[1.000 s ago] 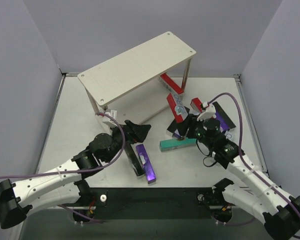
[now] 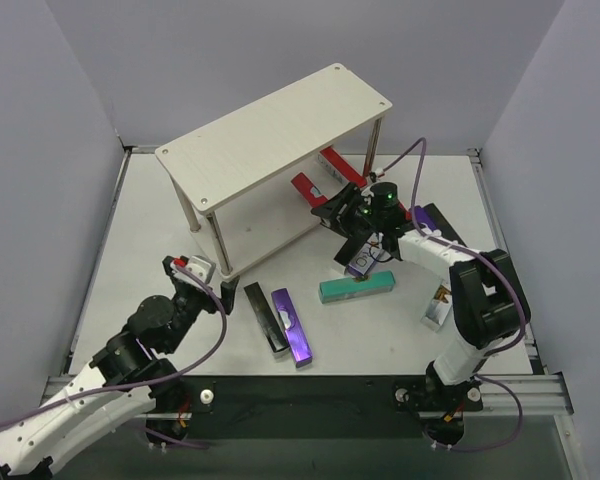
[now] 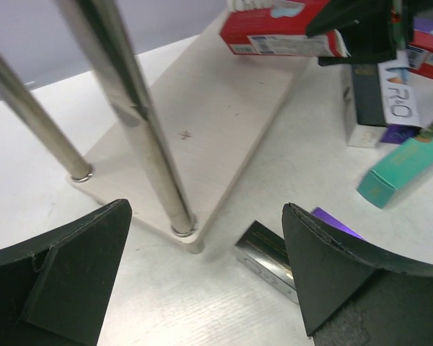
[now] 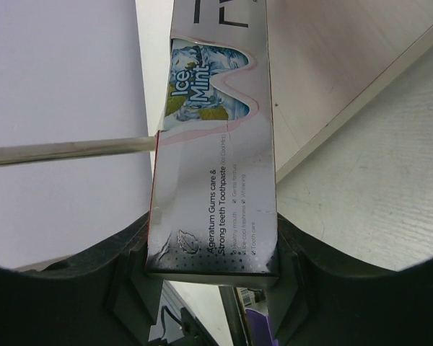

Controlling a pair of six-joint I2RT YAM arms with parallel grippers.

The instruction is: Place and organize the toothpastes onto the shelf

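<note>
My right gripper [image 2: 330,212] is shut on a red Ice Mint toothpaste box [image 2: 306,188], seen as its silver printed face [image 4: 213,180] in the right wrist view, held inside the shelf opening above the lower board. Another red box [image 2: 338,162] lies at the shelf's right end. My left gripper [image 2: 203,285] hangs open and empty by the shelf's left front post [image 3: 151,158]. A black box [image 2: 265,315], a purple box [image 2: 291,325] and a teal box [image 2: 356,287] lie on the table in front.
The shelf's white top [image 2: 270,130] hides much of the lower board from above. More boxes [image 2: 430,225] lie right of the shelf, partly under the right arm. The table's left side is clear.
My right gripper has moved up and left, carrying the red box into the shelf. My left arm has drawn back left and down, away from the middle.
</note>
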